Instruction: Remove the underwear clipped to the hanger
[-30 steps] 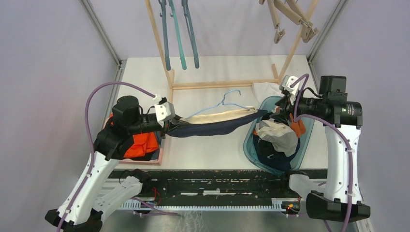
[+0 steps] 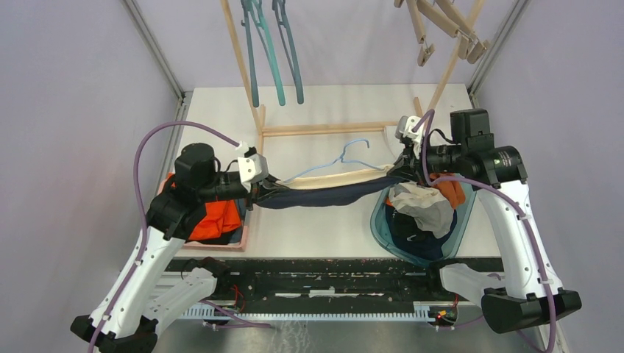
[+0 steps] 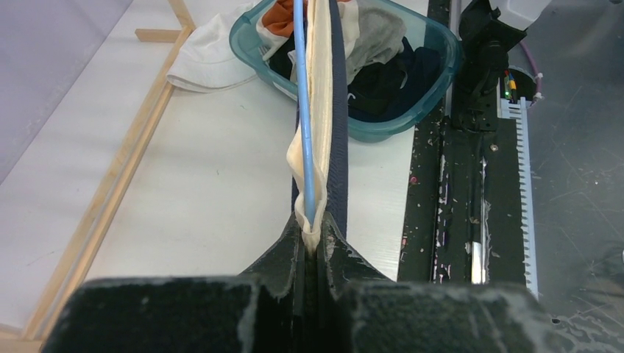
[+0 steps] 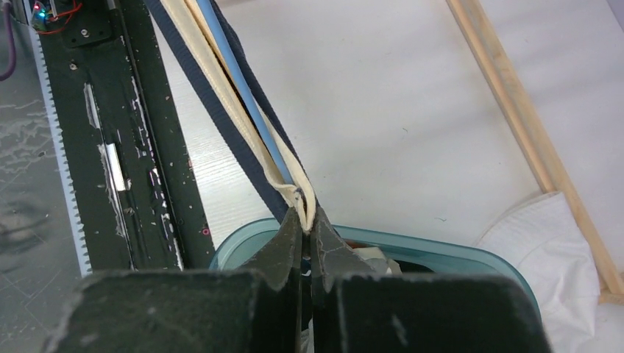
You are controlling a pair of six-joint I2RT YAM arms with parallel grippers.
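The underwear [image 2: 324,195], dark navy with a cream inner side, is stretched level between my two grippers. A light blue hanger [image 2: 343,156] lies along its upper opening, its hook standing up in the middle. My left gripper is shut on the cream edge of the cloth, right at the end of the blue hanger bar [image 3: 305,118]. At the opposite end, my right gripper is shut on the cream edge close to the other tip of the hanger bar [image 4: 243,88]. The fingers hide whether clips sit there.
Below the right gripper stands a teal basket [image 2: 379,233] of clothes. A pink bin [image 2: 240,244] with orange cloth is under the left arm. A wooden rack [image 2: 331,129] spans the back; teal hangers [image 2: 272,55] hang above. The white table [image 2: 316,235] is clear between.
My right gripper has come in from the right and closed on the right end of the underwear. The left gripper has kept its hold and barely moved.
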